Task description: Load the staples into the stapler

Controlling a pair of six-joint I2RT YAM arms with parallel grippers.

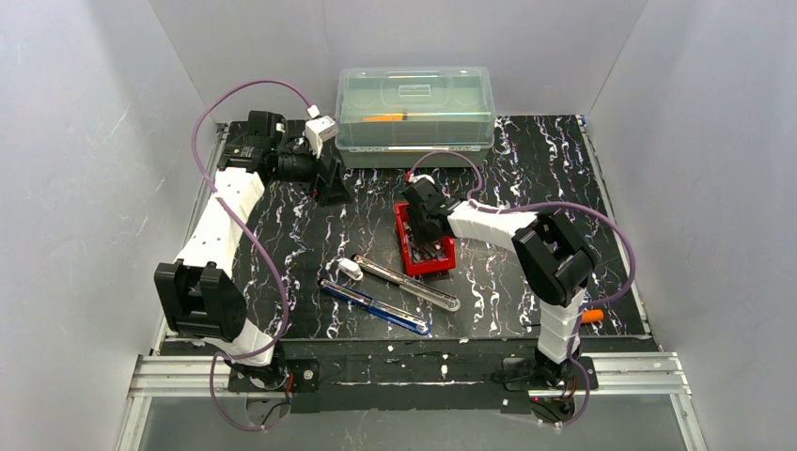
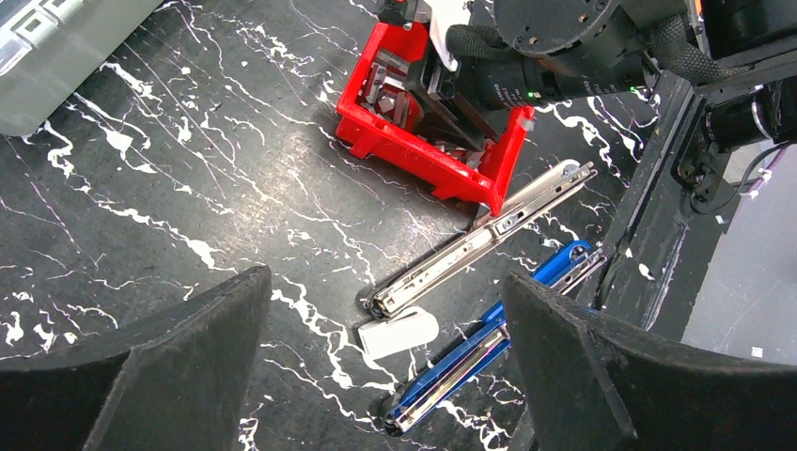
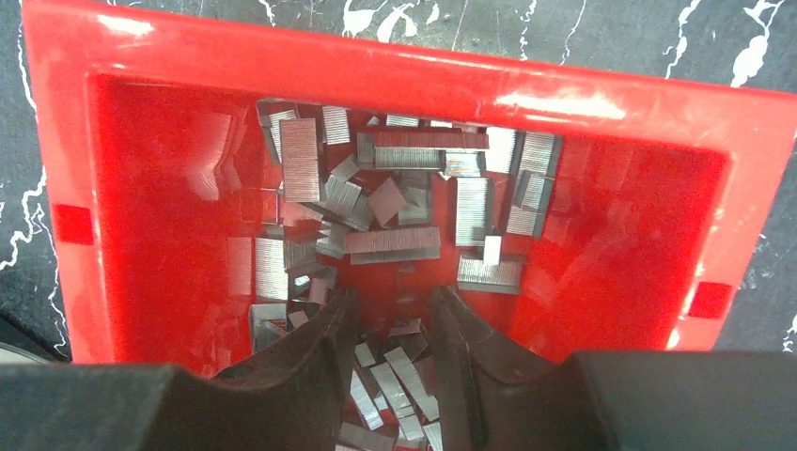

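Note:
Loose strips of staples [image 3: 393, 242] lie scattered over the floor of a red bin [image 3: 404, 58]. My right gripper reaches down into this bin, its fingers [image 3: 324, 331] parted by a narrow gap. Staple strips show through the gap; I see none clearly gripped. A grey stapler [image 2: 484, 242] and a blue stapler [image 2: 493, 343] lie swung open, side by side, in front of the bin. My left gripper is wide open and empty, high above the table at the left. The right arm hides part of the bin from above.
A small white object [image 1: 350, 269] lies by the staplers' left ends. At the back stands a large lidded clear box [image 1: 414, 122]. An orange-handled tool [image 1: 591, 317] lies at the right front. Left of the bin, the marbled table is clear.

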